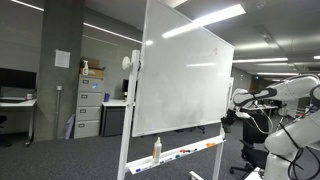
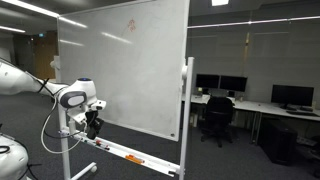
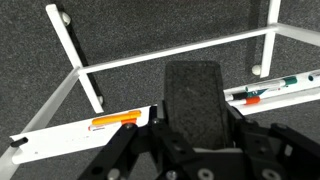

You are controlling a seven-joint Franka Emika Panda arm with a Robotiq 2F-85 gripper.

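Note:
A dark, block-shaped object, which looks like a whiteboard eraser [image 3: 195,85], fills the middle of the wrist view. My gripper is shut on it, with black fingers on either side. In the second exterior view the gripper [image 2: 93,128] hangs in front of the lower left part of the whiteboard [image 2: 120,75], just above the marker tray [image 2: 150,160]. Small red marks [image 2: 131,25] show high on the board. From the first exterior view, the gripper [image 1: 227,124] appears small at the board's right edge.
Several markers lie on the tray, among them an orange marker [image 3: 115,118] and a red-capped marker [image 3: 245,101]. A bottle [image 1: 157,150] stands at the tray's other end. White stand legs [image 3: 180,50] cross the carpet below. Desks and a chair [image 2: 217,118] are behind.

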